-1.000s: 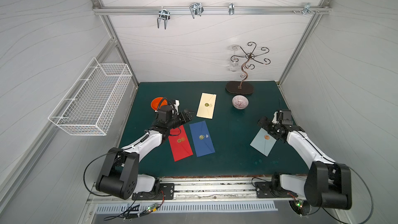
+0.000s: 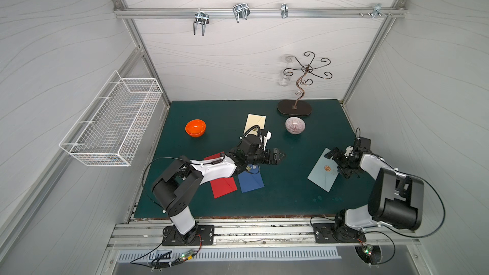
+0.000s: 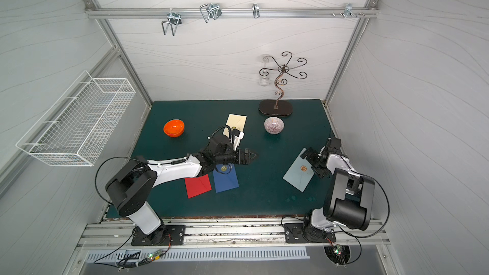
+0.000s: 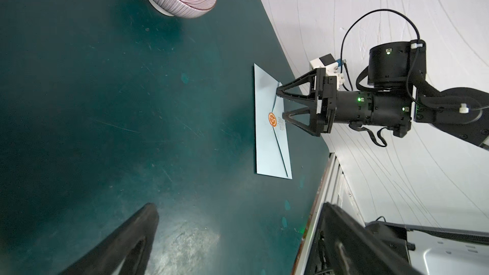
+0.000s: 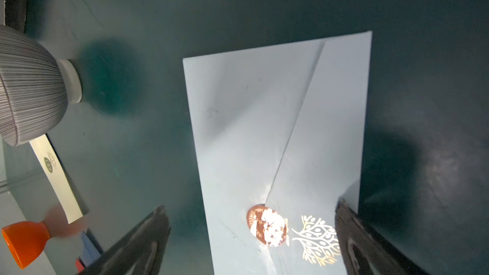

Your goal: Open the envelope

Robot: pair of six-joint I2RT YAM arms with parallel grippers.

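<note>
A light blue envelope (image 2: pixel 322 175) lies flat on the table at the right, its flap down under an orange-brown seal (image 5: pixel 267 225). My right gripper stands open over the envelope's right side. In the right wrist view its blurred fingers (image 5: pixel 147 239) frame the envelope and seal, with nothing gripped. My left gripper (image 2: pixel 280 156) hangs open over the middle of the table, and bare tabletop shows between its fingers. A red envelope (image 2: pixel 222 187), a blue envelope (image 2: pixel 252 182) and a cream envelope (image 2: pixel 254 120) lie partly hidden under the left arm.
A pinkish bowl (image 2: pixel 295 125) stands at the back right, in front of the scrolled metal stand (image 2: pixel 294 108). An orange bowl (image 2: pixel 195 127) is at the back left. Clear tabletop lies between the left gripper and the light blue envelope.
My left arm has swung right, from near the orange bowl to the table's middle. The right gripper has shifted right and slightly nearer the front, uncovering more of the light blue envelope.
</note>
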